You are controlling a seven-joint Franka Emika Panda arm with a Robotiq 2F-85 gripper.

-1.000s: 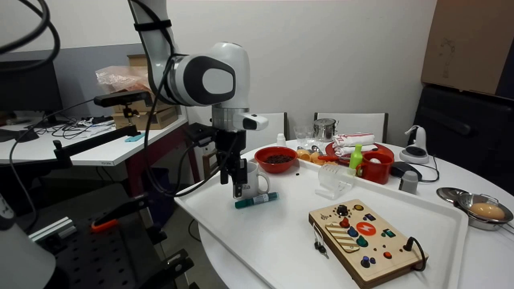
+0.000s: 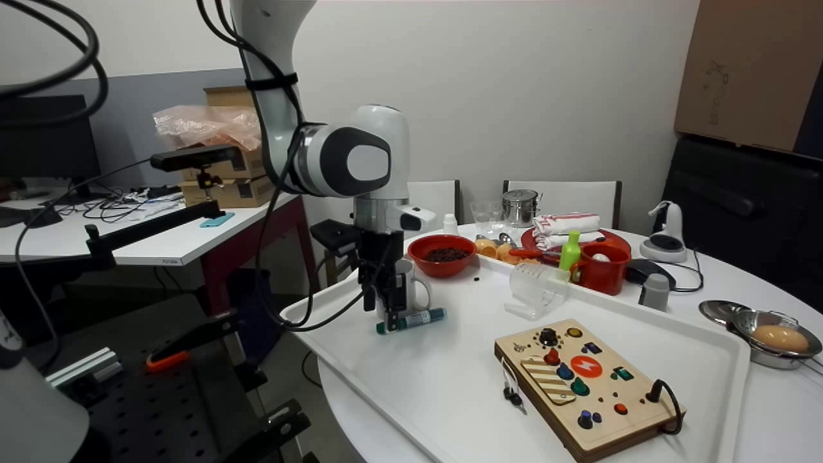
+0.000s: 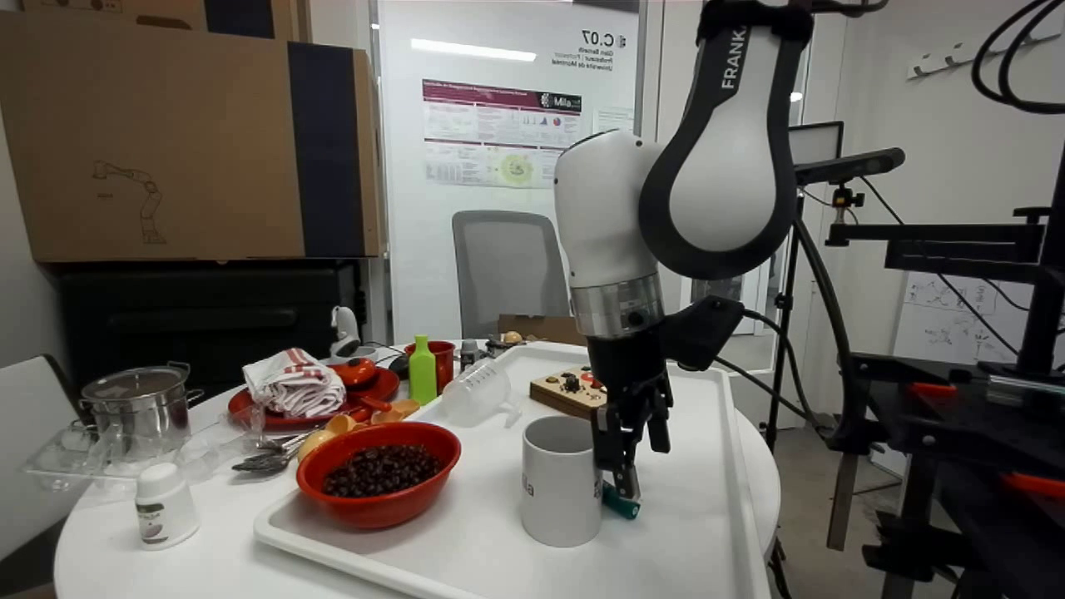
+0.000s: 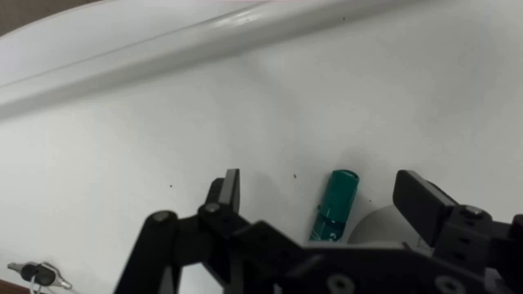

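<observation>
A green marker (image 2: 420,319) lies on the white tray, beside a white mug (image 3: 559,489) that stands upright. In the wrist view the marker's capped end (image 4: 339,196) shows between my open fingers, nearer the right one; its other end is hidden behind the gripper body. My gripper points down over the marker with its fingers (image 4: 229,191) wide apart, gripping nothing. The mug's pale curved side (image 4: 382,228) shows close to the right finger. From exterior view 1, one fingertip appears in front of the marker; whether it touches cannot be told.
The tray (image 2: 463,370) holds a wooden switch board (image 2: 586,386), a clear pitcher (image 2: 537,287) on its side and a red bowl (image 3: 384,474) of dark beans. Red dishes, a green bottle (image 2: 570,251) and a towel (image 2: 567,225) crowd the far side. The tray's front left is clear.
My gripper has come down and slightly right, from above the marker to close around its height. The marker and mug have not visibly moved.
</observation>
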